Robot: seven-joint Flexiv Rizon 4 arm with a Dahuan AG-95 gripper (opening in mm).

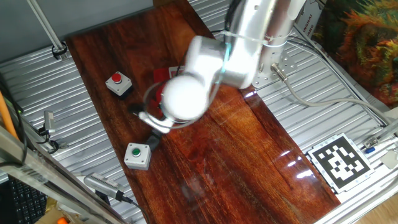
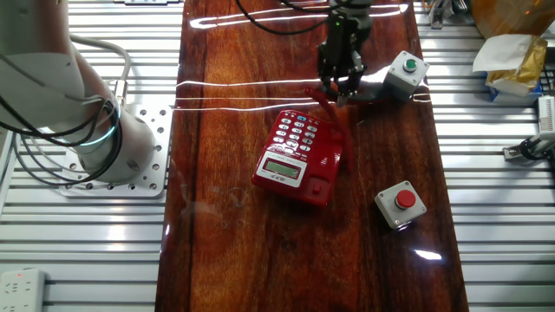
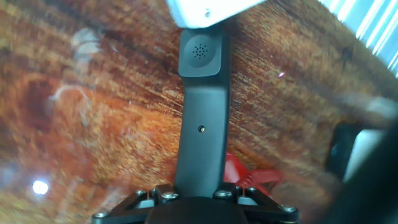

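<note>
A dark handset (image 3: pixel 202 124) runs upward through the middle of the wrist view, its perforated end farthest from me. My gripper is shut on its near end, with a finger on either side. The handset looks sharp while the wood behind it is blurred. In exterior view 2 the gripper (image 2: pixel 342 85) hangs just beyond the red telephone (image 2: pixel 293 160), whose keypad and display face up. From exterior view 1 the arm covers most of the phone, and only a dark blurred piece of the handset (image 1: pixel 153 138) shows near the green-button box.
The green-button box (image 2: pixel 406 74) stands close to the gripper. A red-button box (image 2: pixel 401 204) sits beside the phone. Bare wooden tabletop (image 1: pixel 224 162) stretches toward the marker board (image 1: pixel 340 163). Loose cables (image 2: pixel 286 26) hang around the arm.
</note>
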